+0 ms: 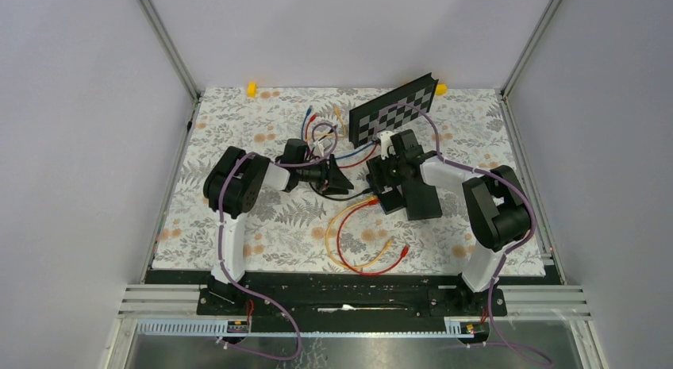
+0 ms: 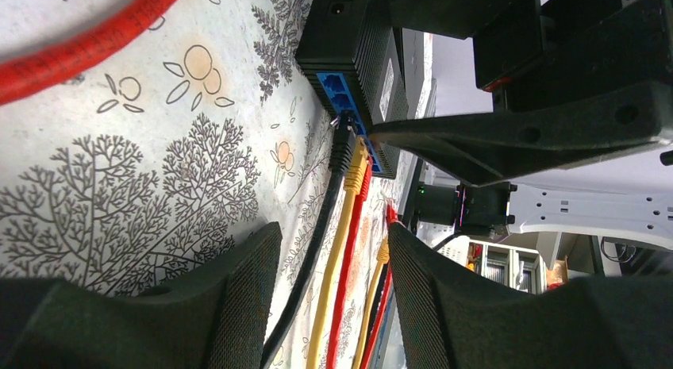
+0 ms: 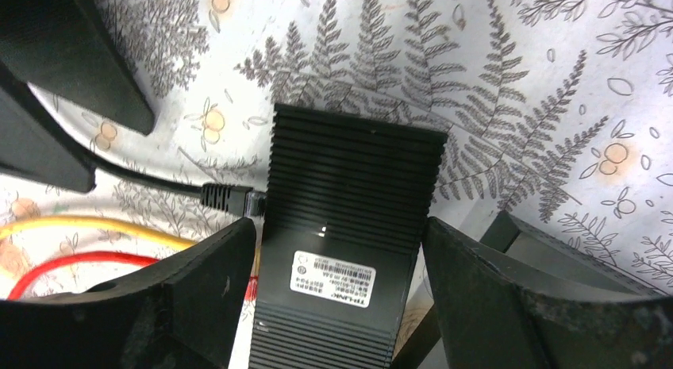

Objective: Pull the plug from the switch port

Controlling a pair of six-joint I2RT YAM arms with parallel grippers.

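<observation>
The black switch (image 3: 344, 194) lies on the patterned mat between the fingers of my right gripper; whether they press on it is unclear. In the left wrist view, black (image 2: 338, 155), yellow (image 2: 353, 174) and red (image 2: 365, 178) plugs sit at the blue port row of the switch (image 2: 341, 44). The black plug (image 3: 230, 198) also shows at the switch's side in the right wrist view. My left gripper stands open, nothing in it, back from the plugs along the cables.
A leaning checkered board (image 1: 393, 107) stands at the back. A dark flat slab (image 1: 424, 202) lies right of the switch. Loose yellow and red cable loops lie in front; the mat's left front is clear.
</observation>
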